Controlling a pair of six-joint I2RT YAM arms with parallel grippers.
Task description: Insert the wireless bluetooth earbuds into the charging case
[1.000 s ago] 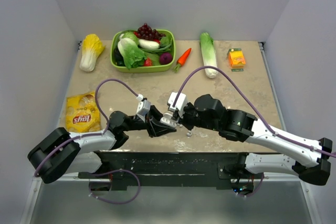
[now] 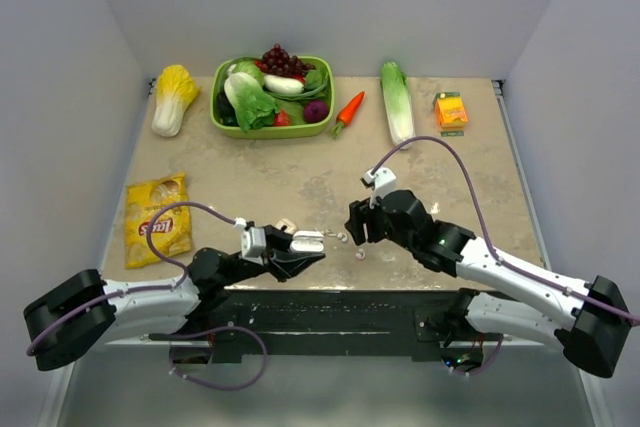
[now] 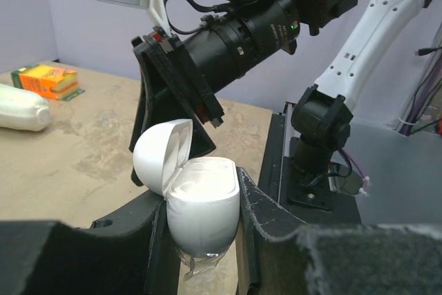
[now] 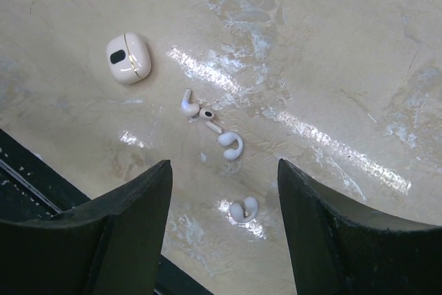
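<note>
My left gripper (image 2: 300, 254) is shut on a white charging case (image 3: 202, 208) with its lid (image 3: 153, 157) raised, held above the front of the table. My right gripper (image 2: 362, 222) is to its right, open and pointing down, fingers (image 4: 124, 240) apart with nothing between. Below it in the right wrist view lie two stemmed earbuds (image 4: 190, 108), two curved white earbuds (image 4: 232, 144) (image 4: 245, 209), and a closed white case (image 4: 129, 59). Whether the held case contains anything cannot be told.
A green vegetable basket (image 2: 220, 120), cabbage (image 2: 170, 107), carrot (image 2: 349, 110), leek (image 2: 397, 107) and orange box (image 2: 450, 111) line the back. A yellow bag (image 2: 157, 227) lies left. The table's front edge is just below both grippers.
My right gripper has moved away from the held case to the right and now points down at the table. My left gripper has drawn back slightly toward the left and front with the case.
</note>
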